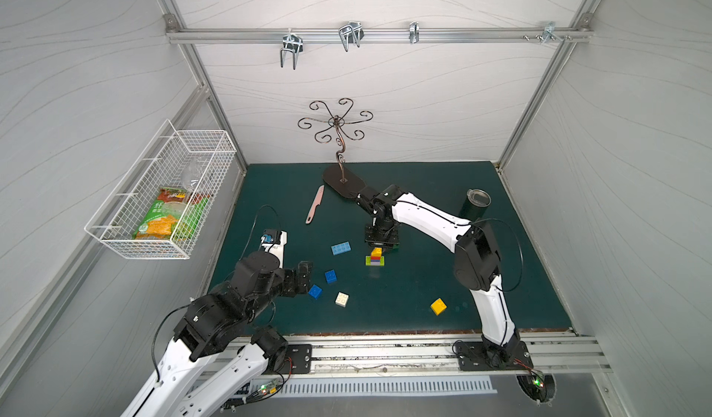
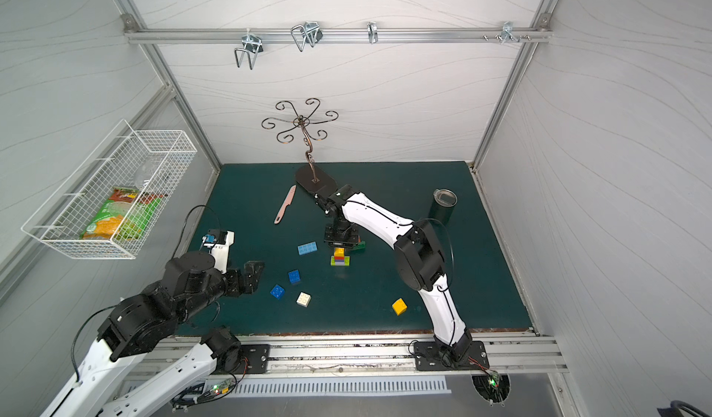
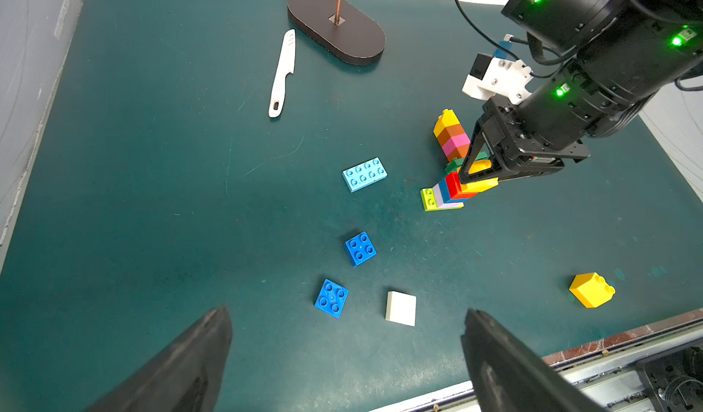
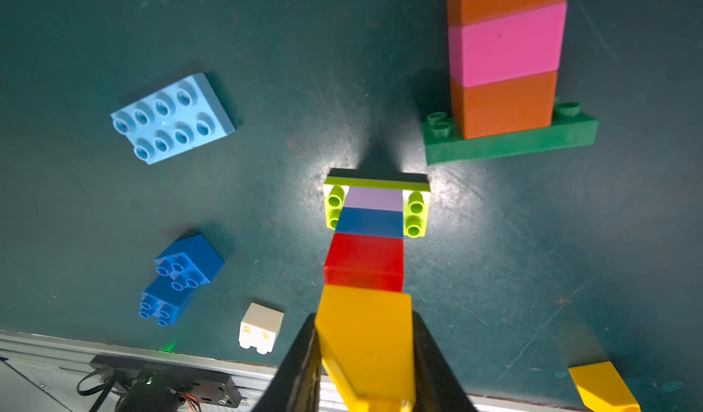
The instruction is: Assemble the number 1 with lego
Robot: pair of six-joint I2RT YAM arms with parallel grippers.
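A stack rises from a lime base (image 4: pixel 334 207): purple, blue and red (image 4: pixel 364 262) bricks, with a yellow brick (image 4: pixel 366 324) at the top. My right gripper is shut on this yellow brick, a finger on either side. Yellow and red look in contact; whether they are pressed fully together I cannot tell. Just behind stands a second stack on a green base, with orange and pink bricks; the left wrist view shows yellow on its top. Over the front left, my left gripper hangs open and empty.
Loose on the mat lie a light blue brick (image 3: pixel 364 174), two dark blue bricks (image 3: pixel 360 248), a white brick (image 3: pixel 400 308) and a yellow brick (image 3: pixel 591 289). A knife (image 1: pixel 314 205), metal stand (image 1: pixel 342 182) and can (image 1: pixel 475 204) sit farther back.
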